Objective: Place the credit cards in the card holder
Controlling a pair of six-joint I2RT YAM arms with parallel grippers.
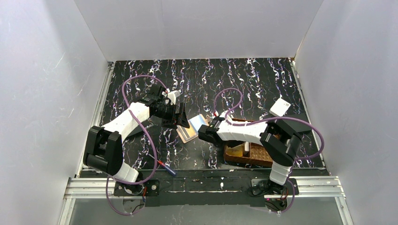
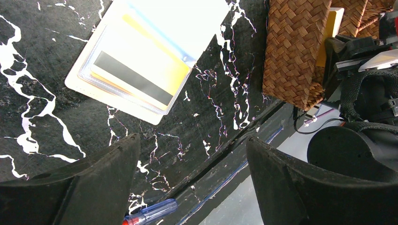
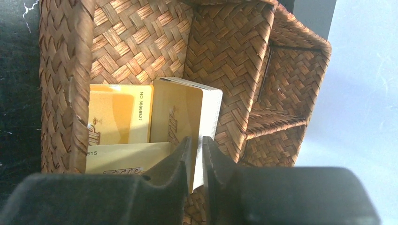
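The card holder (image 1: pixel 188 132) lies open on the dark marbled table; in the left wrist view the card holder (image 2: pixel 123 101) has a yellow card (image 2: pixel 152 65) with a dark stripe in its clear sleeve. Over it hangs my left gripper, open, nothing between its fingers. My right gripper reaches into the woven basket (image 3: pixel 65 89), its fingertips close together in front of a stack of gold cards (image 3: pixel 180 101). A narrow gap shows between those fingers, but whether they grip a card cannot be told. Two gold cards (image 3: pixel 119 110) lie flat beside the stack.
The basket's walls and inner divider (image 3: pixel 230 61) stand close around the right gripper; smaller compartments (image 3: pixel 293 77) lie beyond. A blue pen-like tool (image 1: pixel 166 168) rests near the table's front edge. The back of the table is clear.
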